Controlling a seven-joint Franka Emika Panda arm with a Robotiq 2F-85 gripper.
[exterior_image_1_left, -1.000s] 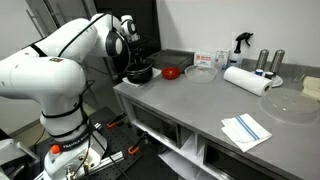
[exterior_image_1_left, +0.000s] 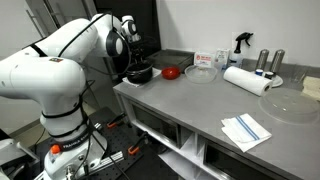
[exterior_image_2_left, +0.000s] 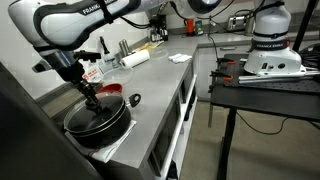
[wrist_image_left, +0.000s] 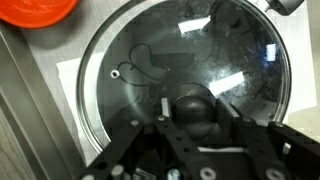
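Note:
A black pot (exterior_image_2_left: 100, 132) with a glass lid (wrist_image_left: 142, 68) stands at the far left end of the counter, as the first exterior view shows. In the wrist view my gripper is at the lid's round black knob (wrist_image_left: 193, 108), with a finger to either side, shut on it. The lid appears to lie over the pot, its metal rim filling most of the wrist view. Whether there is a gap between lid and pot is hard to tell.
A red bowl (exterior_image_1_left: 170, 73) sits close to the pot. Farther along are a clear lid (exterior_image_1_left: 202, 74), a paper towel roll (exterior_image_1_left: 246, 81) and a folded white cloth (exterior_image_1_left: 245, 128). The counter's middle (exterior_image_1_left: 185, 105) is bare.

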